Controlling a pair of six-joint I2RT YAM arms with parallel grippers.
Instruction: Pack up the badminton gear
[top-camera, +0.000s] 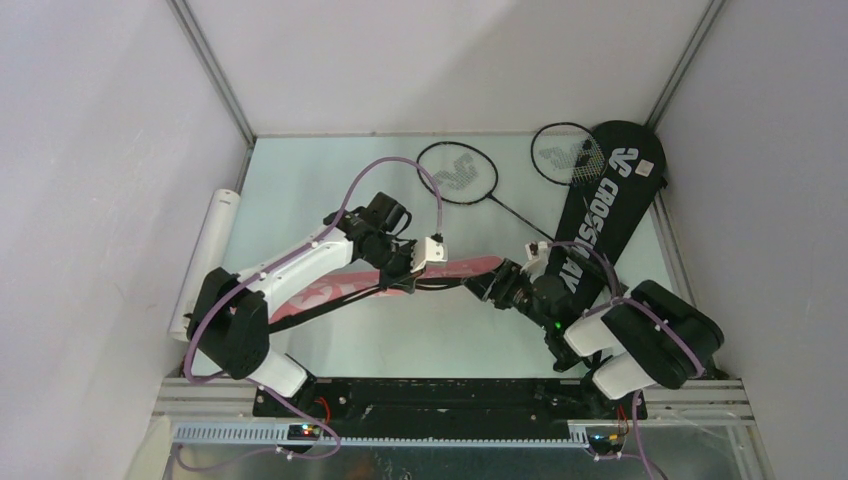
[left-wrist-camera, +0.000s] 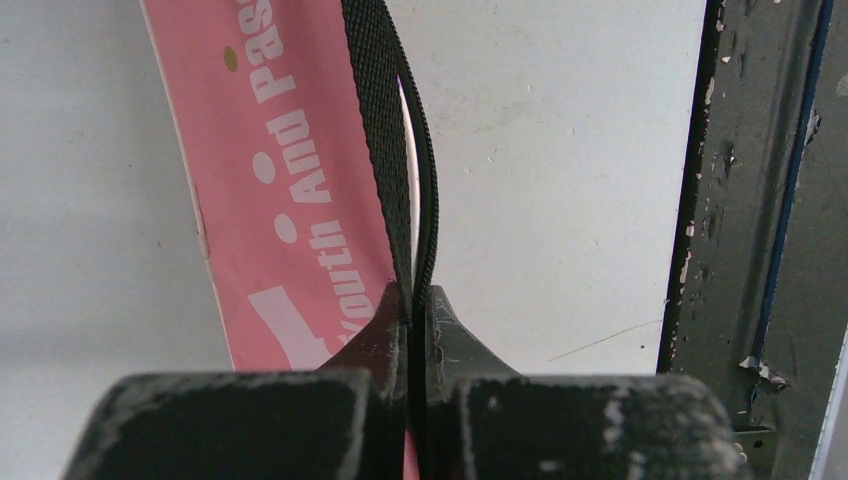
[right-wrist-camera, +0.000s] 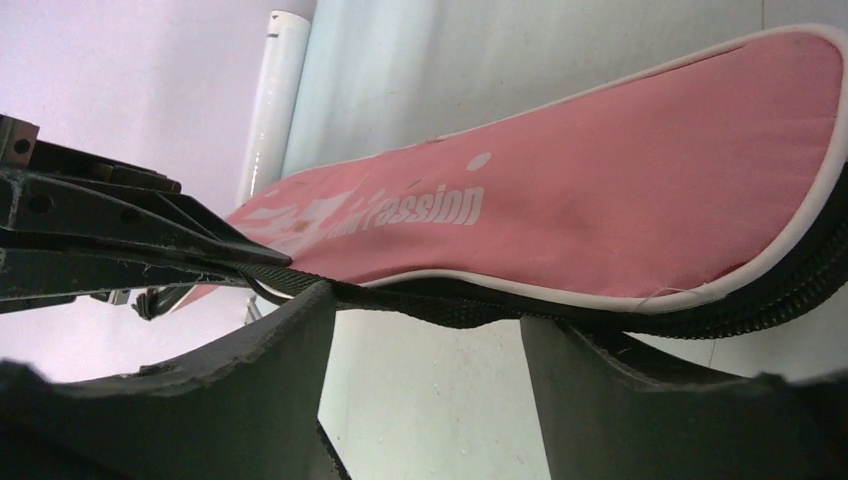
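A pink racket bag (top-camera: 465, 267) with a black zip edge and white lettering lies across the middle of the table. My left gripper is shut on that black edge (left-wrist-camera: 375, 90), the thin band running between its fingertips. The left gripper's fingers (right-wrist-camera: 220, 235) also show in the right wrist view. My right gripper is part open at the bag's rounded end, its fingertips apart with the black edge crossing just beyond them. Two rackets lie behind: one (top-camera: 457, 203) in the middle, another (top-camera: 568, 184) partly over a black CROSSWAY bag (top-camera: 626, 190).
A white roll (top-camera: 212, 250) lies along the left edge. Walls enclose the back and sides. A dark front rail (top-camera: 450, 408) borders the table. The table (top-camera: 440, 340) is clear in front of the pink bag.
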